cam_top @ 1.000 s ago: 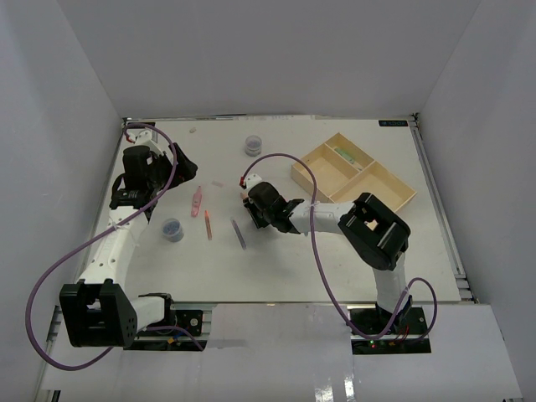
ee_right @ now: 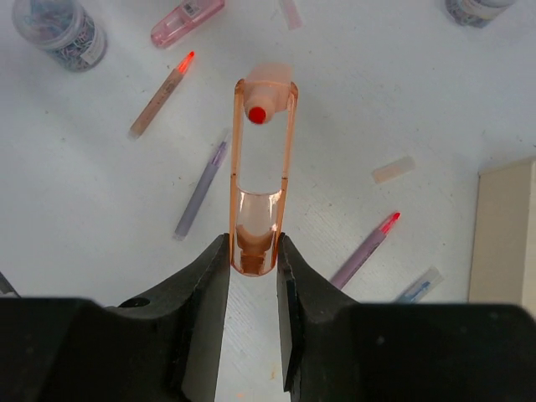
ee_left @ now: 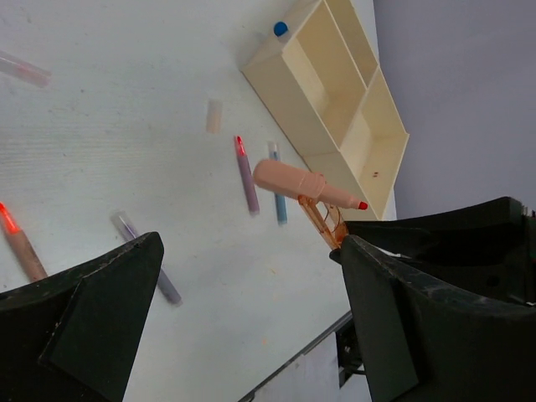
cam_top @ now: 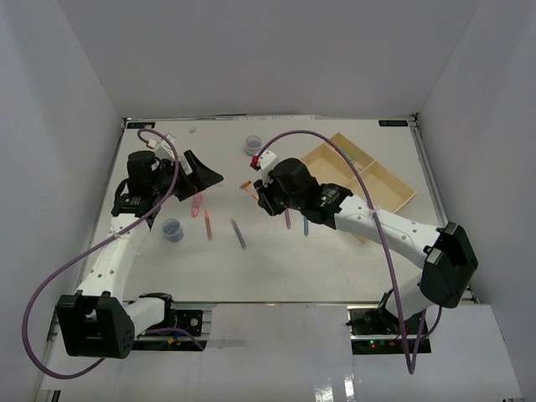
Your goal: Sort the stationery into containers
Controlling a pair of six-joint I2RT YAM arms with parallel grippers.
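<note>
My right gripper is shut on one end of a translucent orange loop-shaped item (ee_right: 285,159), raised above the table. A pinkish barrel with a red tip (ee_left: 289,180) sits at the loop's far end. My left gripper stands open with nothing between its fingers, over the table's left part. Below lie an orange-tipped pen (ee_right: 159,100), a grey-purple pen (ee_right: 201,188), a pink-tipped purple pen (ee_right: 364,249) and a blue pen (ee_right: 419,286). A pink bottle (cam_top: 197,203) lies by the left gripper. The divided cream box (cam_top: 404,198) is at the right.
One clear jar (cam_top: 172,230) stands left and another jar (cam_top: 253,145) at the back. A small pale piece (ee_right: 393,170) lies on the table. The right forearm partly covers the box's near side. Clear table runs along the front.
My right arm has risen, bringing the orange item up off the table. The left gripper has shifted right and a little towards the front.
</note>
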